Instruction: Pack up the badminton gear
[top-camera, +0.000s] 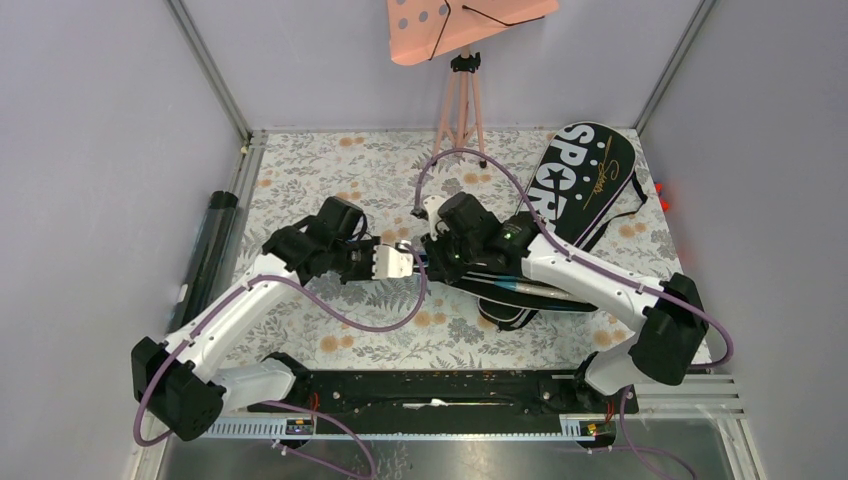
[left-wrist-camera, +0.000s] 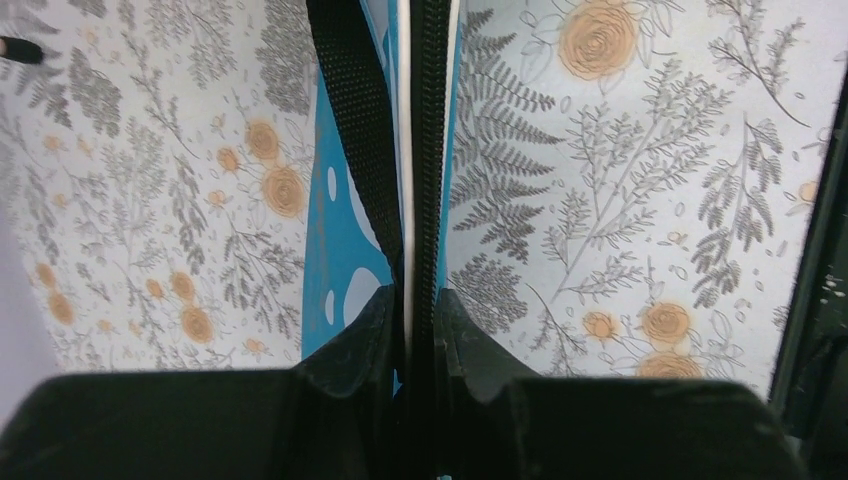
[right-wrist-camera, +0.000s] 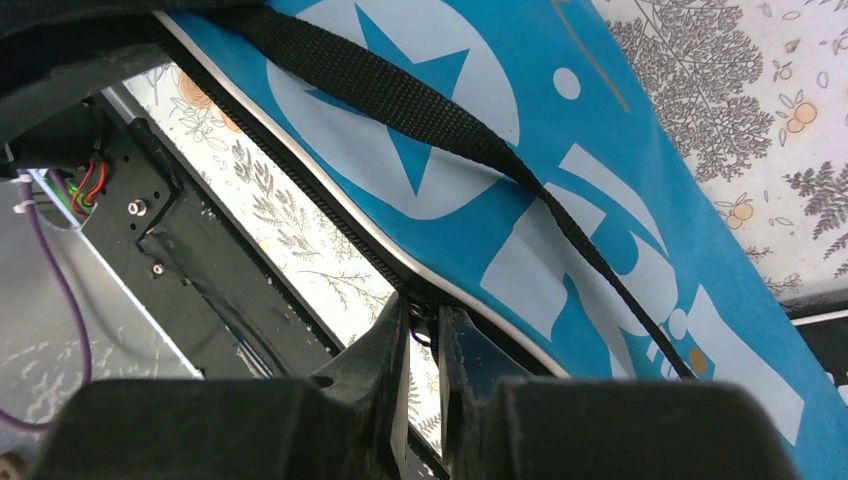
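Note:
A blue bag (right-wrist-camera: 620, 150) with white star and letters, black strap (right-wrist-camera: 420, 120) and a zip along its edge lies between my arms, partly hidden from above. My left gripper is shut on the bag's edge with strap and zip. My right gripper is at the zip, its fingers close around the puller; whether fully closed is hard to tell. A black SPORT bag (top-camera: 575, 175) lies at the right.
A pink easel (top-camera: 462, 100) stands at the back. The flowered table (top-camera: 310, 170) is clear at back left. A dark roll (top-camera: 205, 260) lies along the left side.

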